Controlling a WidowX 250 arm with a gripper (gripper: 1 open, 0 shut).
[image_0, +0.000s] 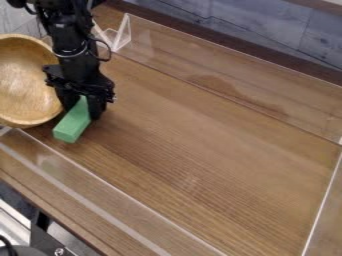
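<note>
The black robot arm hangs from the top left, its gripper low beside a round wooden bowl at the left edge. A green block is held in the gripper, tilted, its lower end pointing toward the front left, just beside the bowl's lower right rim. The fingertips are partly hidden by the gripper body and the block.
The wooden table is clear across the middle and right. A back wall runs along the top right, and a white wire-like object stands behind the arm.
</note>
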